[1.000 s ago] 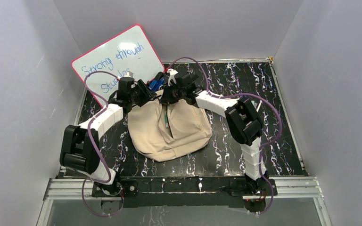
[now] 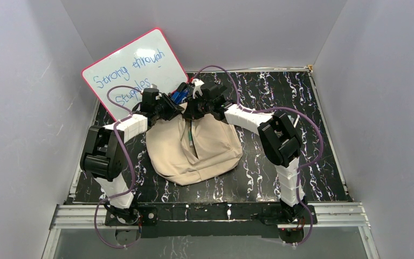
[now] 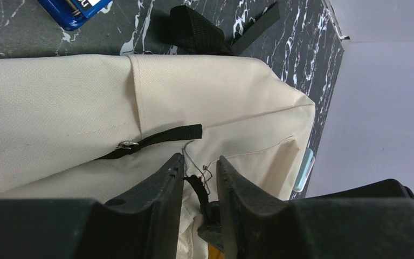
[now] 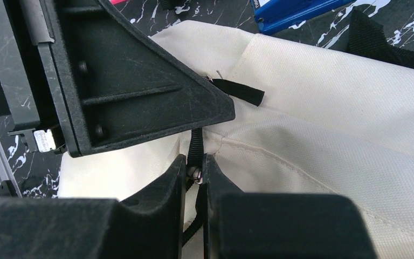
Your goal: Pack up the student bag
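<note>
A beige cloth bag lies on the dark marbled table, its opening partly parted with a greenish item inside. At the bag's top end both grippers meet. My right gripper is shut on a black zipper pull, whose metal slider shows between the fingertips. Beside it, my left gripper has its fingers apart, with the black zipper strip seen through the gap and not clamped. Another black zipper end lies loose on the cloth.
Above the bag, a white board with a red rim and blue writing leans at the back left. Blue items lie between board and bag. A black strap sticks out past the bag's edge. The table's right side is mostly clear.
My left gripper has moved a little to the right, towards the right gripper's fingertips, and its arm has swung right. The right arm and the bag look unchanged.
</note>
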